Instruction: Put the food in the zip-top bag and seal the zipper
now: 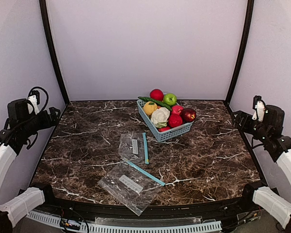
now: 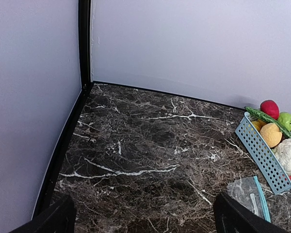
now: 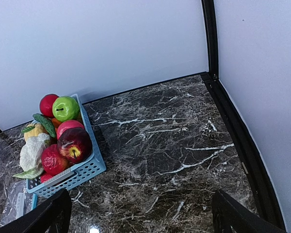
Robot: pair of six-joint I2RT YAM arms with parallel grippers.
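Note:
A pale blue basket (image 1: 159, 134) at the back centre holds food: red apples (image 1: 188, 115), a green apple (image 1: 169, 99), a cucumber (image 3: 45, 124), a cauliflower (image 1: 159, 117) and other round produce. Two clear zip bags lie flat in front of it, a smaller one (image 1: 128, 144) and a larger one (image 1: 121, 194), both with blue zipper strips. My left gripper (image 1: 48, 115) hangs at the table's left side, open and empty. My right gripper (image 1: 241, 118) is at the right side, also open with nothing between its fingers, away from the basket.
Dark marble table (image 1: 87, 155) with bare room left and right of the bags. White walls with black edge rails enclose the back and sides. A rail with a slotted strip runs along the front edge.

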